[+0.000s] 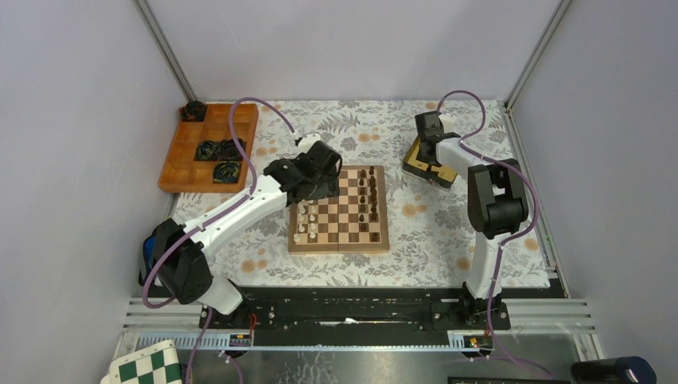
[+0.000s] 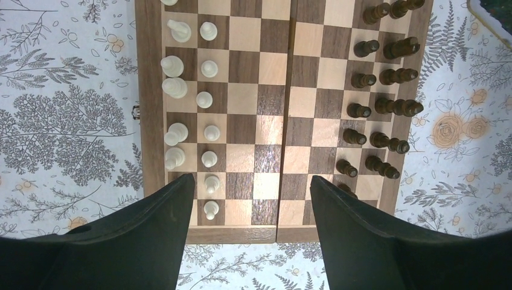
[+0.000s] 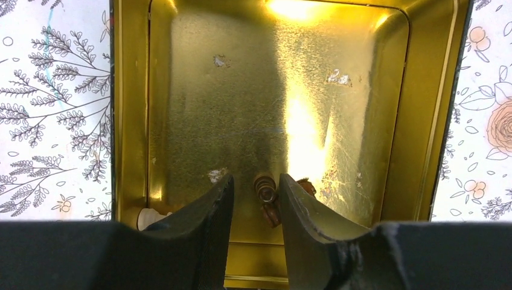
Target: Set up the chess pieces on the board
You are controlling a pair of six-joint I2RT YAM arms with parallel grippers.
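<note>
The wooden chessboard [image 1: 349, 240] has white pieces [image 2: 174, 87] along its left side and dark pieces [image 2: 399, 107] along its right. My left gripper is open above the board, nothing between its fingers. My right gripper is open over the gold tin [image 3: 211, 103]. In the tin, brown pieces [image 3: 265, 189] lie close by the fingertips, and a white piece [image 3: 148, 218] lies at the lower left corner, partly hidden by a finger.
A wooden compartment tray [image 1: 182, 160] with dark items stands at the back left. Floral-covered table shows free around the board, especially at the front right.
</note>
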